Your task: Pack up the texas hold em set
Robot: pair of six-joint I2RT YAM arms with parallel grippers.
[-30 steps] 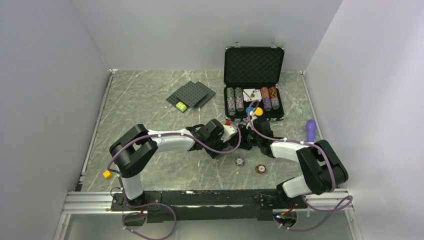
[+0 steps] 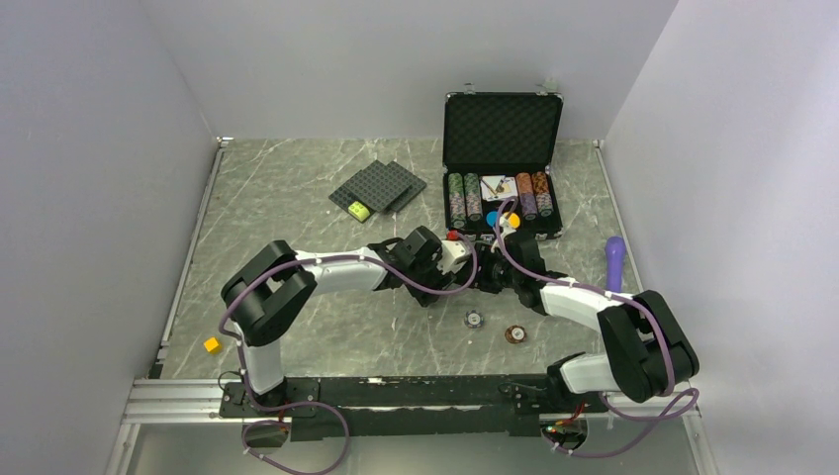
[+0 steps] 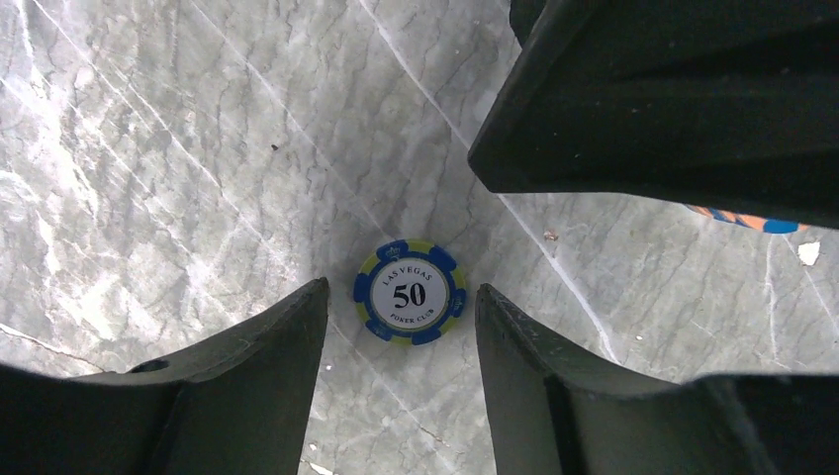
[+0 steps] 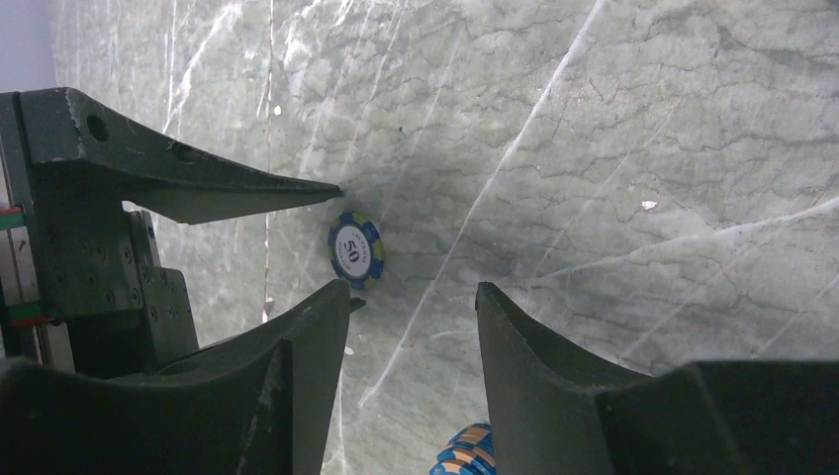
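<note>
A blue-and-yellow 50 chip [image 3: 410,292] lies flat on the marble between the open fingertips of my left gripper, with a dark part of the other gripper overhead. In the right wrist view the chip [image 4: 356,249] sits left of my open right gripper, near the left gripper's fingers. The open case [image 2: 503,129] at the back holds rows of chips and cards. Two small chip piles, one grey [image 2: 474,319] and one brown [image 2: 515,334], lie toward the front.
Dark trays [image 2: 381,183] with a yellow-green block [image 2: 358,210] lie left of the case. A yellow cube [image 2: 212,345] is at front left, a purple object [image 2: 614,262] at the right edge. The back left table area is otherwise clear.
My right arm has shifted slightly toward the front over the last second; my left gripper has moved slightly. The case and chip piles are unchanged.
</note>
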